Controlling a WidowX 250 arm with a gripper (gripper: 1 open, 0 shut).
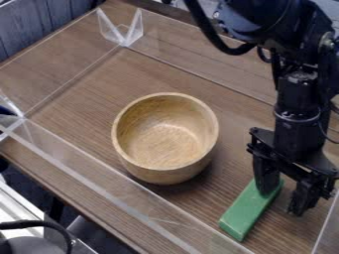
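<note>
My black gripper (286, 171) hangs down at the right side, its fingers open, just above and beside the upper end of a green block (245, 210) lying on the wooden table. Nothing shows held between the fingers. The block's upper end is partly behind the near finger.
A round wooden bowl (166, 116) sits left of the gripper on the table (93, 79). Clear plastic walls edge the left and near sides. The back and left of the table are clear. A cable lies at the bottom left.
</note>
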